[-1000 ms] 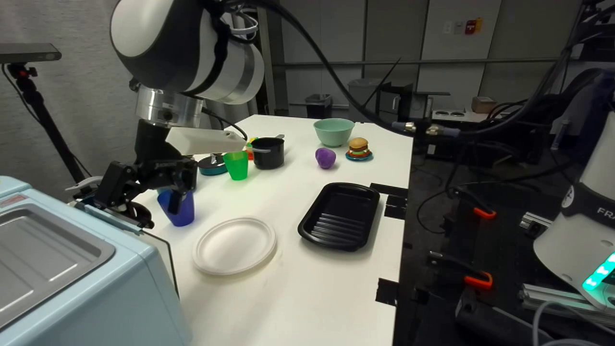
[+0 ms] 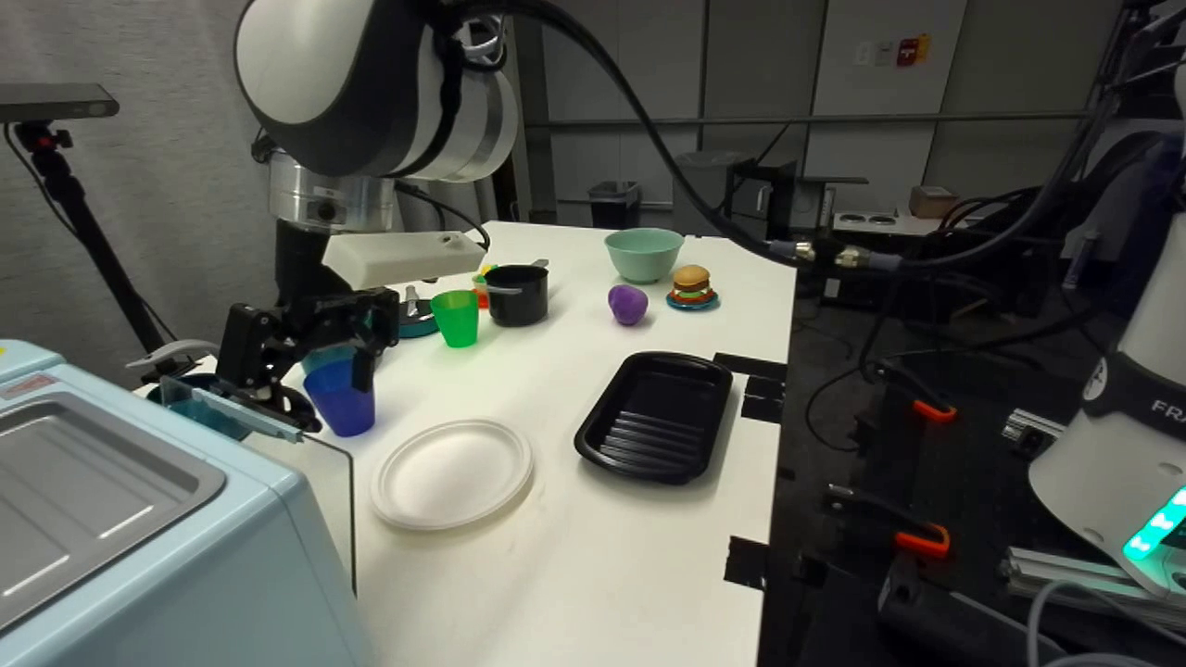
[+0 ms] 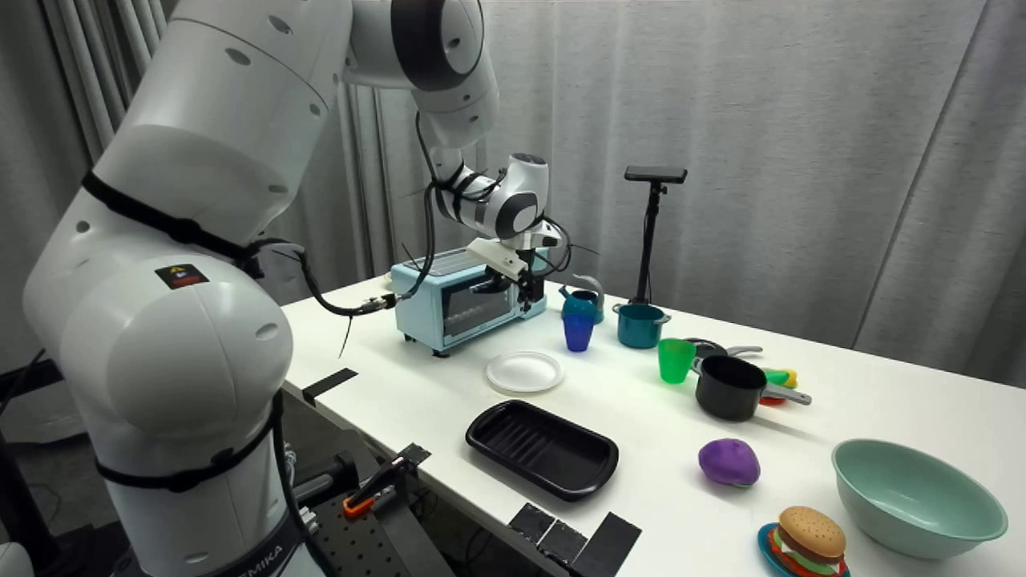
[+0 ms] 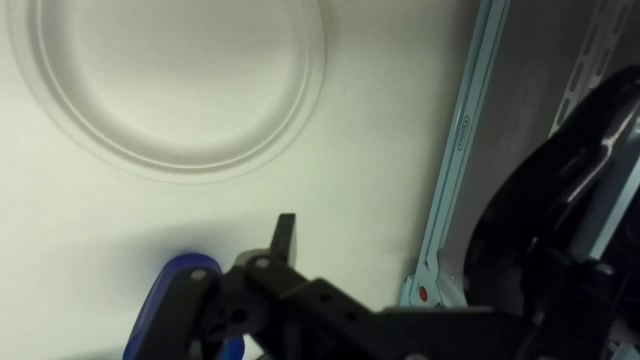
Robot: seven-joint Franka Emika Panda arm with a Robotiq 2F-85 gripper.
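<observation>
Beside the light-blue toaster oven (image 2: 322, 578), my gripper (image 2: 324, 383) is open, its fingers spread wide. It hangs low at the far end of the oven door (image 2: 328, 489), which leans out from the top. In the wrist view, one finger (image 4: 284, 237) shows over bare table. A dark glossy shape (image 4: 540, 198) lies across the oven front; I cannot tell whether it is the other finger or a handle. A blue cup (image 2: 342, 402) stands close behind the near finger, partly covered by it. The white plate (image 2: 453, 474) lies empty in front of the oven.
A black baking pan (image 2: 656, 417), green cup (image 2: 456, 319), black pot (image 2: 518, 295), purple object (image 2: 628, 304), toy burger (image 2: 691, 285) and green bowl (image 2: 645, 254) stand farther along the table. Bare table surrounds the plate. Teal cookware (image 3: 640, 327) is near the back edge.
My gripper has moved slightly to the right in exterior view 1. The oven door's upper edge has swung outward a little. The plate and blue cup have stayed put.
</observation>
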